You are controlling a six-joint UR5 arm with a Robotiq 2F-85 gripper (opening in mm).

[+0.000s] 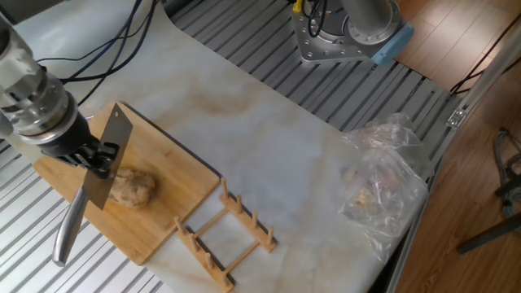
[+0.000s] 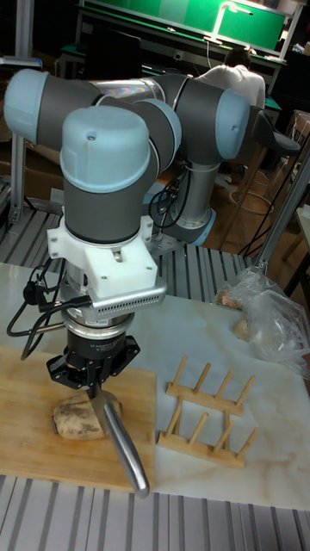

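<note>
My gripper (image 1: 104, 160) is shut on a wide-bladed kitchen knife (image 1: 114, 145) with a metal handle (image 1: 68, 231). The blade stands roughly on edge over the left part of the wooden cutting board (image 1: 175, 175). Just beside it, partly behind the blade in exterior view 2, lies a brown potato (image 1: 134, 189) on the board. In exterior view 3 the gripper (image 2: 95, 378) is above the potato (image 2: 77, 417), and the knife handle (image 2: 121, 443) slants toward the front edge. Whether the blade touches the potato I cannot tell.
A wooden peg rack (image 1: 213, 236) stands close to the board's right corner. Farther right, a clear plastic bag (image 1: 383, 191) with something inside lies on the marbled table surface (image 1: 269, 130). The table between board and bag is otherwise clear.
</note>
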